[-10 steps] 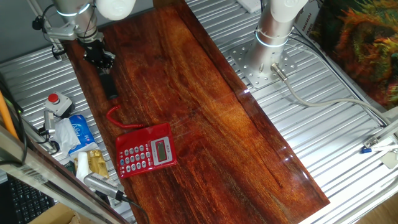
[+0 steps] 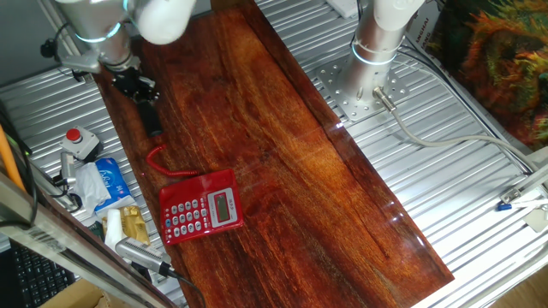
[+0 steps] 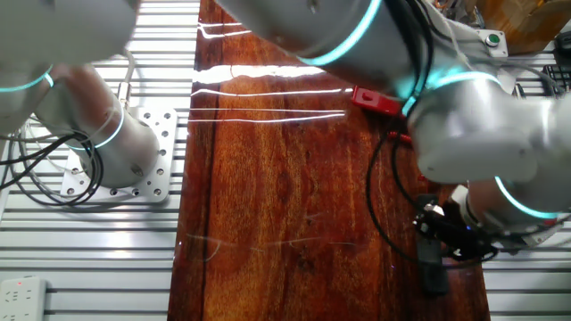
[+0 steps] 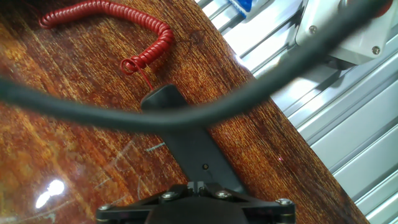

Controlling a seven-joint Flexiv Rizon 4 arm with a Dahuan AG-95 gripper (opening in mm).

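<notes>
A black telephone handset (image 2: 150,120) lies on the wooden tabletop near its left edge in exterior view 1. Its red coiled cord (image 2: 164,168) runs to a red desk phone (image 2: 202,207) with a keypad and small display. My gripper (image 2: 147,94) is over the handset's far end. In the wrist view, the gripper has its small tips close together, looking shut, in front of the handset (image 4: 196,149); nothing shows between them. Whether they touch the handset cannot be told. Exterior view 2 shows the handset (image 3: 432,259) beside the blurred gripper, with the phone (image 3: 376,100) partly hidden by the arm.
A red-buttoned box (image 2: 80,142) and a blue-white packet (image 2: 109,184) stand off the table's left side. Across the table is my own arm's base (image 2: 364,88). A dark cable (image 4: 93,116) crosses the wrist view. The tabletop's middle (image 2: 274,162) is clear.
Over the last second the arm and gripper have shifted slightly down in exterior view 1. The handset, cord and phone look unmoved.
</notes>
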